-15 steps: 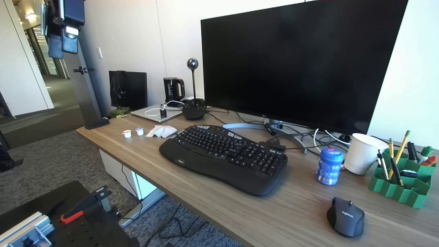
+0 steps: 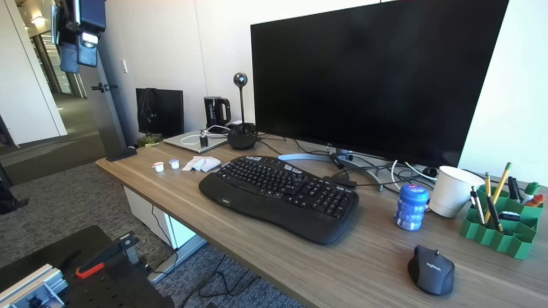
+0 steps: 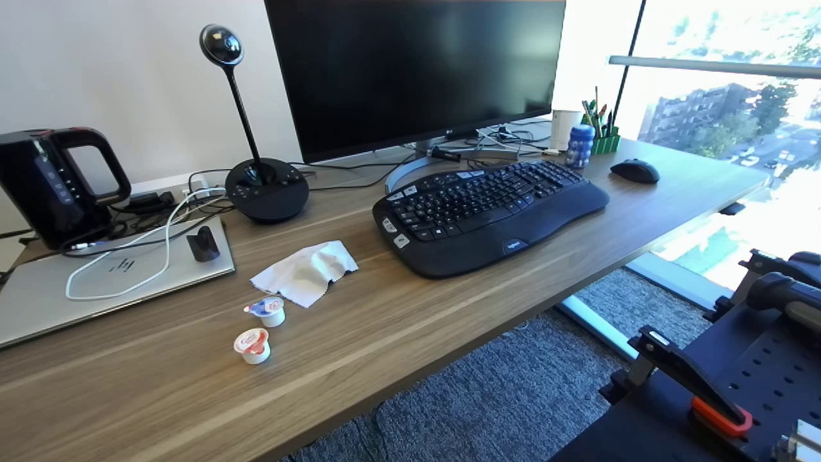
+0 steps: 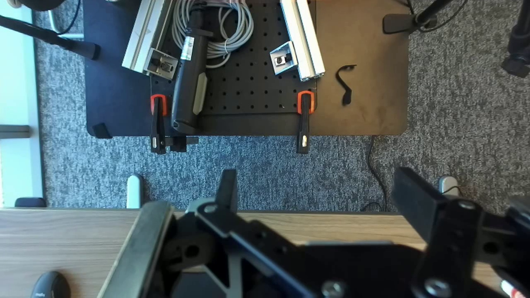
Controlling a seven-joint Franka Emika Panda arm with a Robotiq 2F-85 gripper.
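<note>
In the wrist view my gripper stands wide open, its two black fingers far apart and nothing between them. Exterior view 1 has part of the gripper (image 2: 78, 54) high at the upper left, well above the desk. On the desk lie a black keyboard (image 3: 469, 212), a crumpled white cloth (image 3: 305, 271) and two small creamer cups, one with a blue-purple lid (image 3: 269, 311) and one with a reddish lid (image 3: 253, 346). A blue bottle (image 2: 411, 207), a white cup (image 2: 454, 191), a green pen holder (image 2: 506, 233) and a mouse (image 2: 431, 270) are toward the right.
A large monitor (image 2: 370, 82) backs the desk, with loose cables around its stand. At the other end are a speaker with a ball-topped stem (image 3: 266, 190), a closed laptop (image 3: 115, 273) and a black kettle (image 3: 54, 185). The desk's front strip is clear.
</note>
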